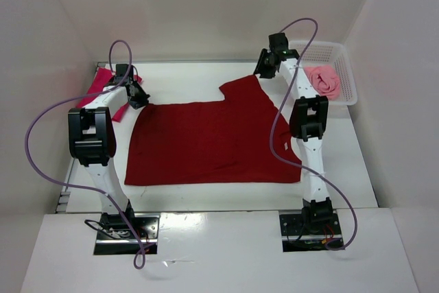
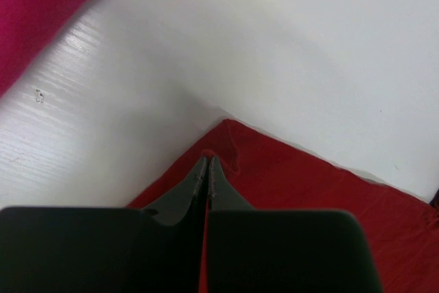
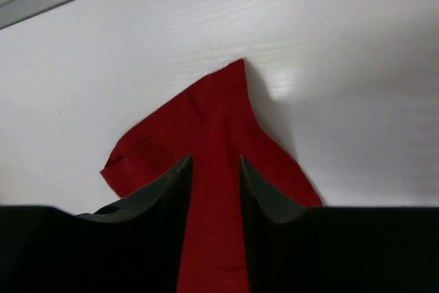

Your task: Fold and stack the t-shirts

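A dark red t-shirt (image 1: 199, 142) lies spread on the white table, one sleeve (image 1: 240, 88) pointing up toward the back right. At its upper left corner my left gripper (image 1: 146, 104) is shut; in the left wrist view, a small pinch of the red cloth (image 2: 274, 169) shows at the tips of its fingers (image 2: 216, 180). Over the sleeve's end my right gripper (image 1: 256, 75) stands open. In the right wrist view, bare red cloth (image 3: 206, 128) shows between and beyond the parted fingers, with nothing gripped.
A bright pink-red folded cloth (image 1: 103, 80) lies at the back left, partly under the left arm. At the back right, a white basket (image 1: 348, 77) holds a pink cloth (image 1: 322, 81). Bare table (image 1: 185, 84) shows behind the shirt.
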